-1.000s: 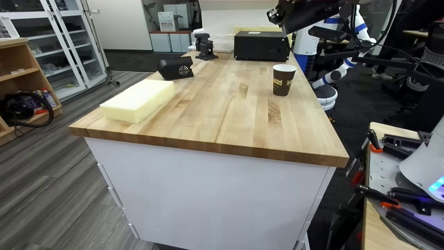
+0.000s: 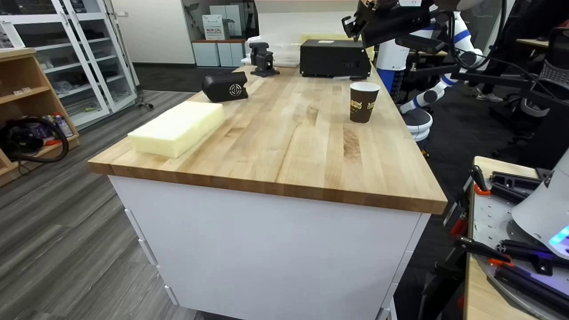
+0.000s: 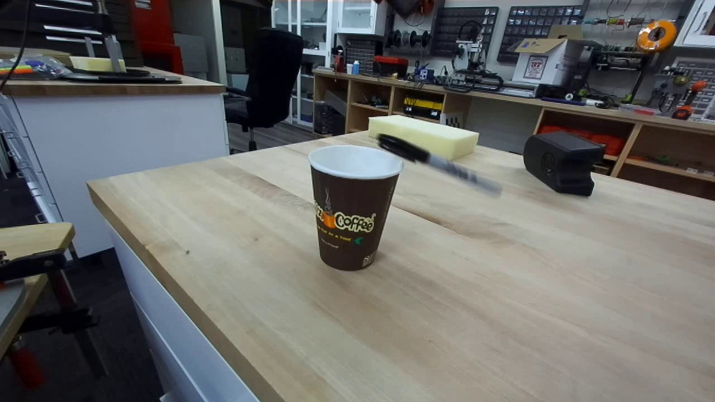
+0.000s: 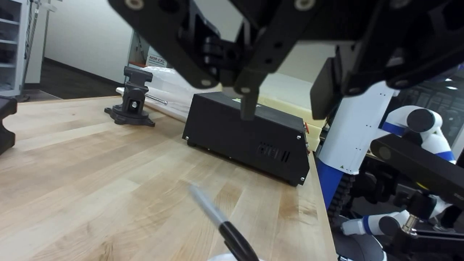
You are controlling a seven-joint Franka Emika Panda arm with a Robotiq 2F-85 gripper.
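Observation:
In the wrist view my gripper has its fingertips apart, with nothing between them. A black-and-grey marker (image 4: 212, 214) shows below and clear of the fingers, its black end over the white rim of a cup (image 4: 224, 258). In exterior view 2 the marker (image 3: 439, 164) is slanted and blurred, to the right of the cup's rim in the picture; no finger touches it. The brown paper coffee cup (image 3: 353, 221) stands upright on the wooden table. High above the table in exterior view 1, the gripper (image 2: 354, 31) is partly cut off by the top edge.
A yellow foam block (image 2: 177, 129) lies at the near left table corner. Behind it sit a black speaker-like object (image 2: 225, 87), a black mount (image 2: 262, 59) and a black box (image 2: 334, 58). The table's middle is clear; the cup stands near the right edge.
The gripper's dark fingers stand slightly differently at the top of exterior view 1, and the arm has shifted a little. Cup, foam and the other table objects have stayed put.

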